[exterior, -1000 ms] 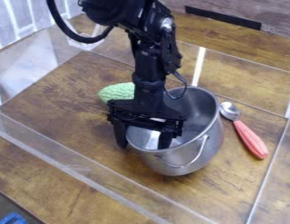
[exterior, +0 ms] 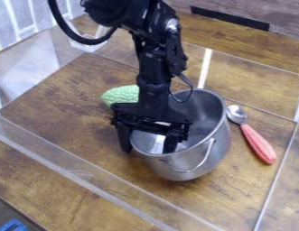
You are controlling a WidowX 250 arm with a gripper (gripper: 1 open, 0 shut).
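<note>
A steel pot [exterior: 195, 166] with a wire handle sits at the centre-right of the camera view. The black gripper [exterior: 153, 136] is lowered over the pot's left side, its front part at or inside the rim. Its fingers are dark and partly hidden, but they are open, one outside the pot's rim and one inside, and not holding anything. A green textured object [exterior: 119, 95], like a corn cob or vegetable, lies behind the arm to the left.
A spoon or scoop with a red handle [exterior: 259, 144] lies right of the pot. The wooden table [exterior: 61, 135] is clear to the left and front. Pale clear edges border the work area, and a blue object [exterior: 7, 221] is at the bottom-left corner.
</note>
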